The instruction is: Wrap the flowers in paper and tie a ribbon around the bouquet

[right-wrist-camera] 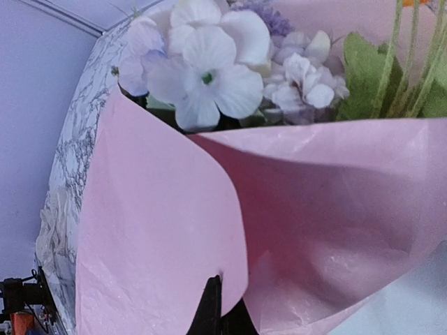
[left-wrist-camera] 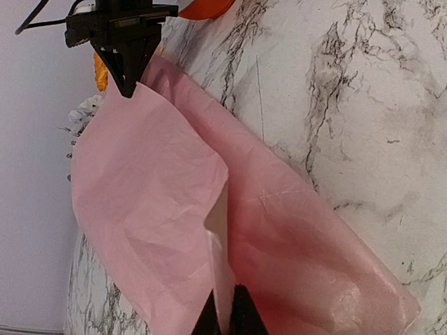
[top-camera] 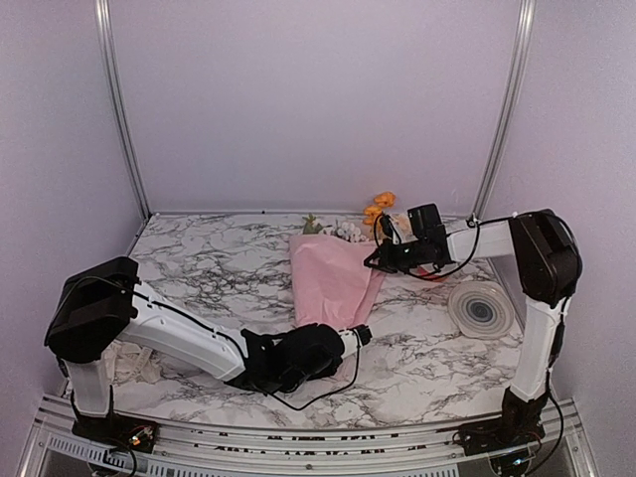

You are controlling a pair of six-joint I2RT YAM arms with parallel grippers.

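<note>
Pink wrapping paper [top-camera: 328,278] is folded over the bouquet, its front flap lying across the lower layer. White flowers [right-wrist-camera: 213,73] and green stems [right-wrist-camera: 394,91] show above its edge in the right wrist view; orange flowers [top-camera: 378,207] stick out at the back. My left gripper, at the paper's near end, is shut on the flap's edge. At the upper right edge, my right gripper [top-camera: 376,262] is shut on the flap too, with the paper's fold [right-wrist-camera: 234,279] between its fingertips. Stems inside the wrap are hidden.
A clear round lid or dish [top-camera: 481,309] sits on the right of the marble table. A red-orange object [top-camera: 429,272] lies partly under the right arm. White crumpled material [top-camera: 134,362] is in front of the left arm, at the table's near left. Open table lies left of the paper.
</note>
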